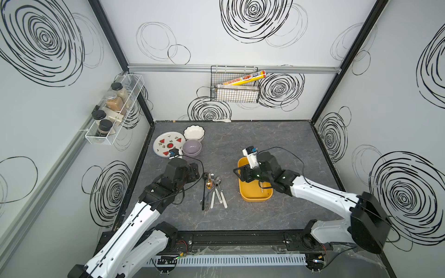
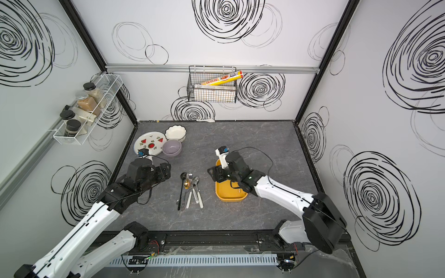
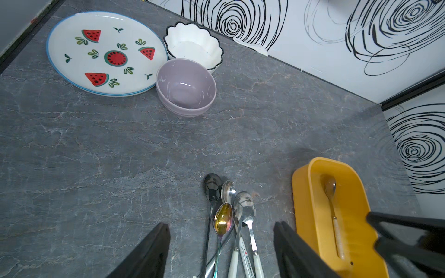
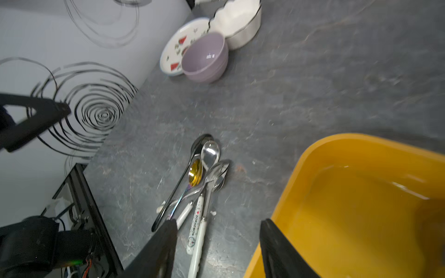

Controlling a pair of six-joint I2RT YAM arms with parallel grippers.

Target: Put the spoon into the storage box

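Observation:
One spoon (image 3: 331,187) with a pale handle lies flat inside the yellow storage box (image 3: 303,199). Left of the box, several more spoons are bunched together, among them a black spoon (image 3: 212,185), a gold spoon (image 3: 223,217) and a silver spoon (image 4: 210,153) with others crossing over it. Over the table's left side, my left gripper is open with nothing between its fingers. My right gripper hangs above the box's left part; its fingers are spread apart and empty. In the top views the right arm covers part of the box.
A watermelon plate (image 3: 69,46), a white scalloped bowl (image 3: 194,45) and a purple bowl (image 3: 186,85) stand together at the back left. Bare table lies behind and right of the box. Jars fill a wall rack (image 1: 113,111) on the left.

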